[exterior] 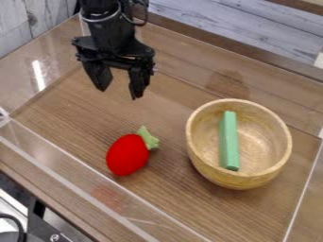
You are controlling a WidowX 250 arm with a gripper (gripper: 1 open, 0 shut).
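My gripper (113,74) is raised over the back left of the wooden table, open and empty, as a dark shape with two fingers pointing down. A red object with a green top (127,154), like a strawberry or radish, lies front centre, apart from the gripper. On the right, a tan bowl (265,137) holds a light green bar (229,137).
The table (70,123) is clear between the gripper and the red object and toward the back right. Raised rims or walls run along the back and left edges. A dark cable (10,222) shows at the bottom left corner.
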